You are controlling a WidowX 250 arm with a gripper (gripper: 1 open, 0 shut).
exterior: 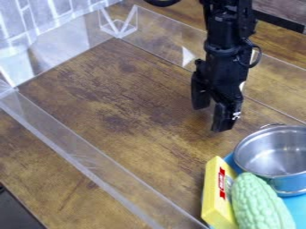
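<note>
The black robot arm hangs over the right half of the wooden board, and its gripper (214,110) is low over the bare wood. A white object (188,56) is partly hidden behind the arm. The fingers are dark, and whether they are open or shut is hard to tell.
A metal pot (274,147), a green corn-like object (259,204) and a yellow box (219,195) sit on a blue surface at the lower right. Clear plastic walls (107,179) border the board. The left and middle of the wood (102,103) are clear.
</note>
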